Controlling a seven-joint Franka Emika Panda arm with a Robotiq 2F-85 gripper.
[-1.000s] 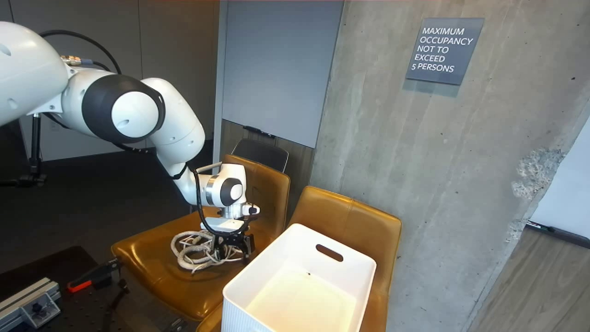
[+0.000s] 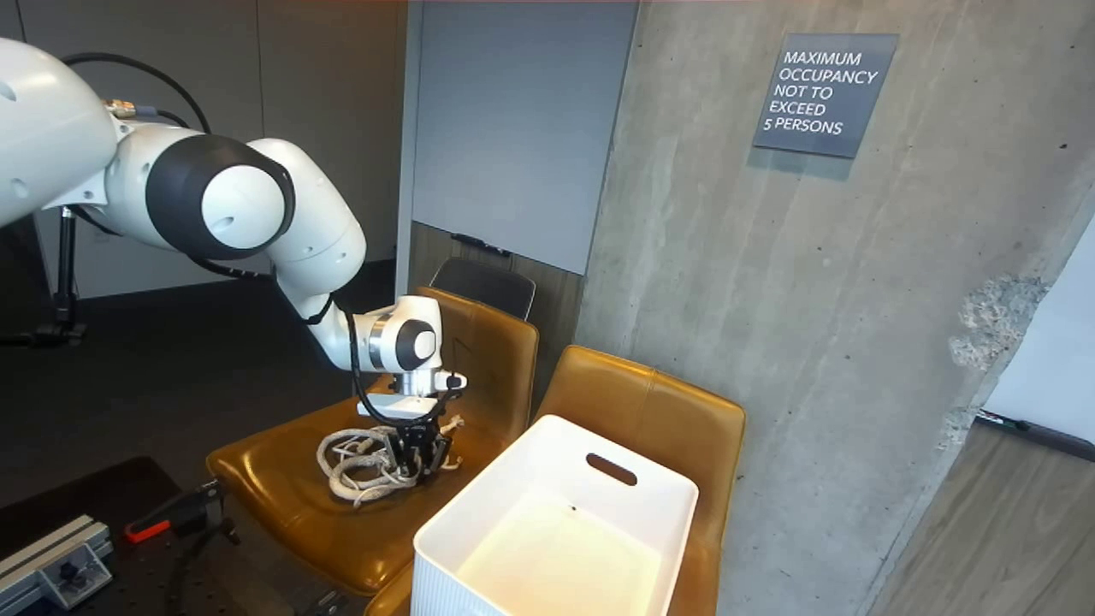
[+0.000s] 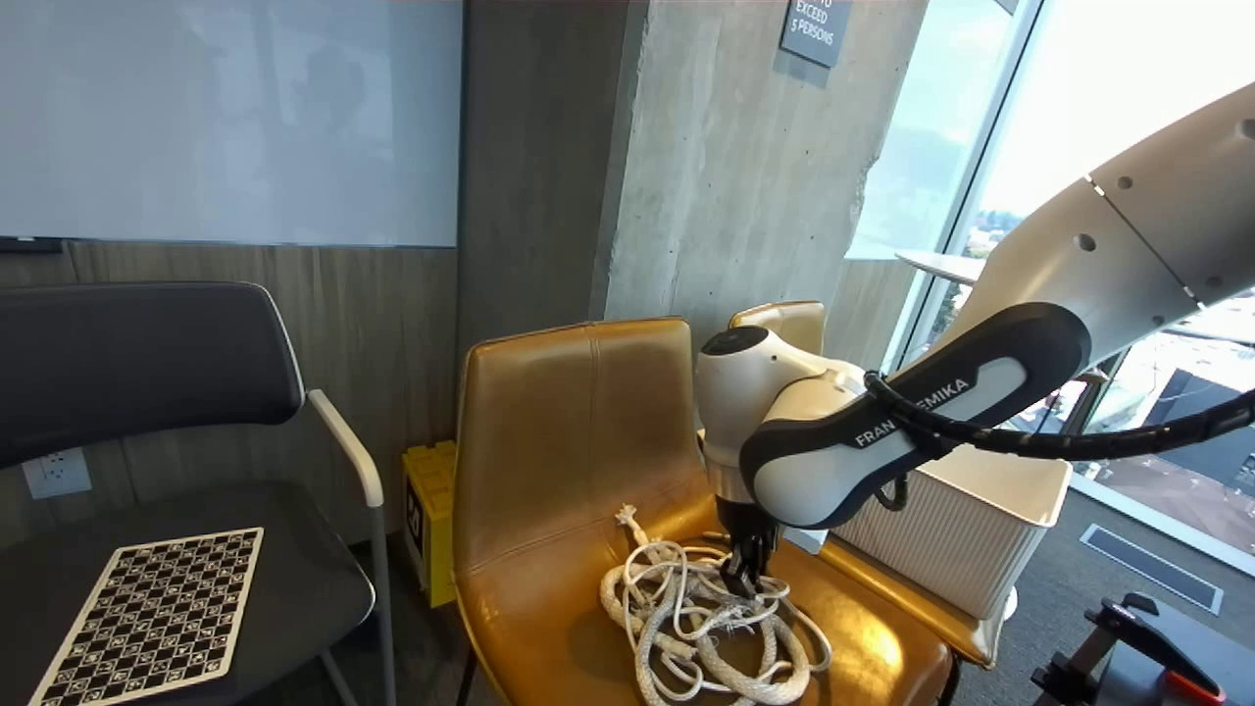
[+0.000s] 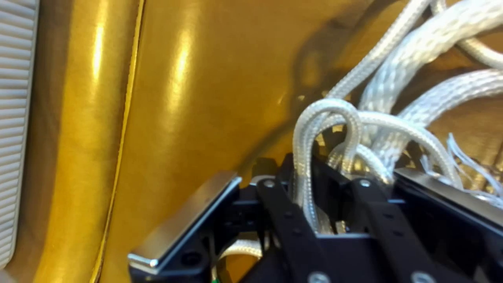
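A tangle of white rope [image 3: 665, 588], thick and thin strands together, lies on the seat of a tan leather chair [image 3: 565, 471]. My gripper [image 2: 416, 467] points down into the right side of this pile. In the wrist view, a thin loop of the rope [image 4: 325, 113] rises between the black fingers, and my gripper is shut on it. Thicker strands spread to the right of the fingers there. The fingertips' lowest part is hidden by the rope and the gripper body.
On a second tan chair [image 2: 657, 395] beside it stands a white bin [image 2: 554, 513], its visible floor bare apart from a small dark speck. A dark chair [image 3: 153, 388] holding a checkered board [image 3: 159, 612] is off to the other side. The seat's front left is clear.
My arm has shifted left and slightly upward in exterior view 1, and the gripper is now narrower, closed around rope. The pile keeps nearly the same place.
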